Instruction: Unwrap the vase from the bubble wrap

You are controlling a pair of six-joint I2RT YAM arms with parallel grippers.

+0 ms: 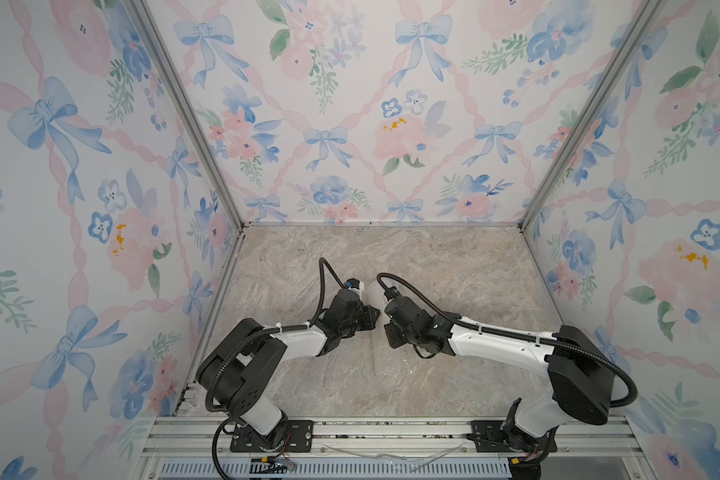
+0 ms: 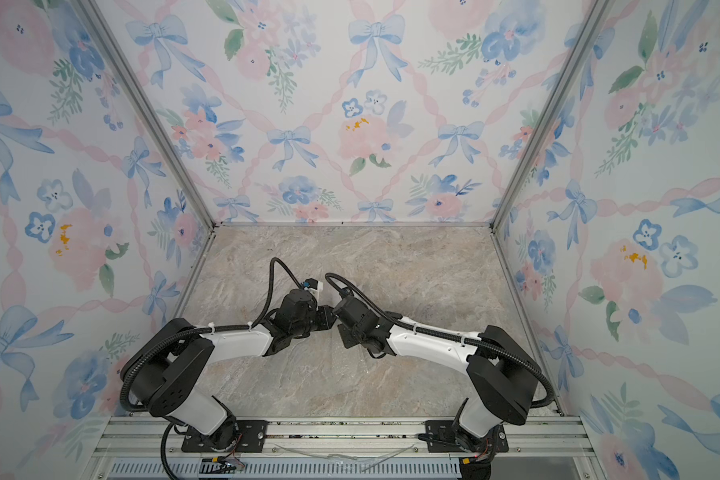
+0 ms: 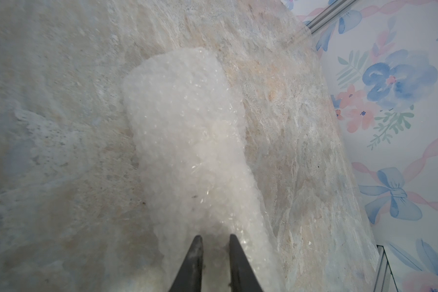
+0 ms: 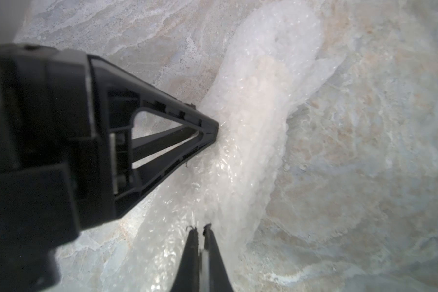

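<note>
The vase is hidden inside a long white bundle of bubble wrap (image 3: 194, 131), which lies flat on the floor in both wrist views. My left gripper presses at the bundle's near part, its fingertips slightly apart with wrap between them. From the right wrist view, the side of the left fingers (image 4: 180, 116) touches the wrap's left side. Low in that same view, my right gripper is over the bubble wrap (image 4: 248, 112), its tips nearly meeting and no wrap clearly between them. A loose flap (image 4: 321, 73) sticks out near the far end.
Both hands are close together mid-floor and cover most of the bundle from above. Bare marbled floor (image 1: 456, 256) surrounds them, bounded by patterned walls (image 1: 360, 120) and a metal rail (image 1: 392, 428) in front.
</note>
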